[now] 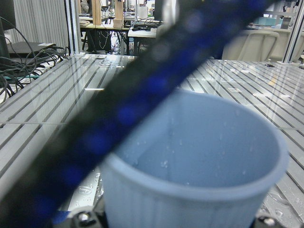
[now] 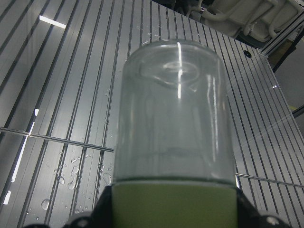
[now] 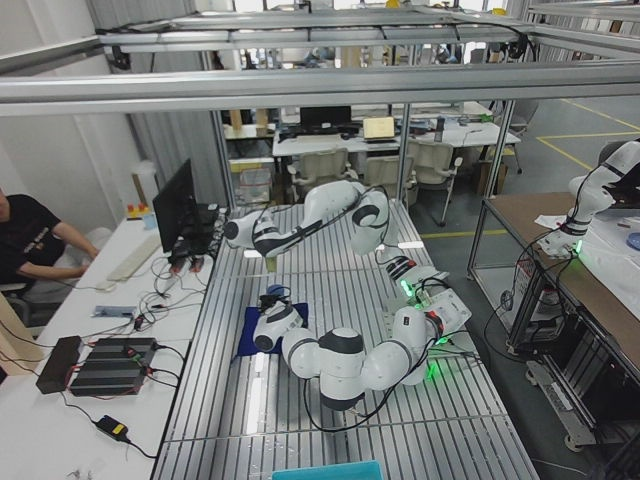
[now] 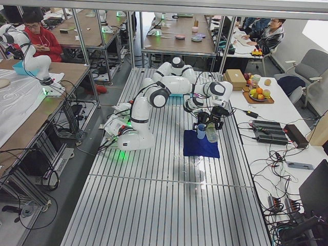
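A blue cup [image 1: 190, 156] fills the lower middle of the left wrist view, between the fingers of my left gripper [image 4: 201, 123], which is shut on it over a dark blue cloth [image 4: 195, 148]. A clear glass [image 2: 173, 118] with a greenish band at its lower part is tipped over in the right wrist view, held in my right gripper [image 4: 215, 123]. In the camera right view the glass [image 4: 211, 134] is beside the cup, above the cloth; whether it touches the cup cannot be told.
A turquoise bin [image 3: 326, 473] is at the table's near edge in the camera left view. Water drops lie on the slatted metal table [image 2: 57, 95]. Cables and electronics crowd the white side table [image 3: 100, 420]; much of the slatted top is clear.
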